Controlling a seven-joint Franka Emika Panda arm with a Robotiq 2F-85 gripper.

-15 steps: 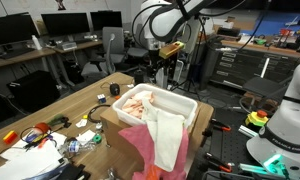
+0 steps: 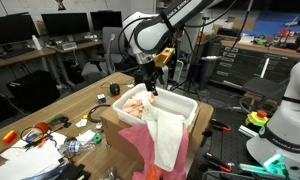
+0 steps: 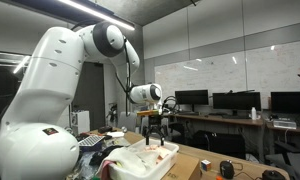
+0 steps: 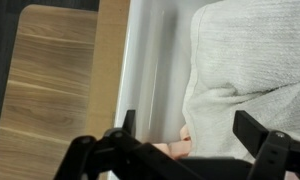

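My gripper [image 2: 151, 88] hangs over the white tub [image 2: 176, 98], its fingers apart and nothing between them. In the wrist view the dark fingertips of the gripper frame the tub's inner wall and part of a white cloth [image 4: 252, 45]. A pale pink cloth [image 4: 174, 149] shows beneath, partly hidden by the gripper. Over the tub's near side drape a white towel [image 2: 168, 140] and a pink cloth [image 2: 136, 137].
A brown cardboard box [image 2: 113, 128] stands under the tub on the wooden table [image 2: 88, 97]. Tools, cables and papers [image 2: 28, 160] clutter the left. Monitors [image 3: 238, 101] stand behind.
The arm's upper part has shifted left, and the gripper has come lower over the tub. The tub and cloths look unmoved.
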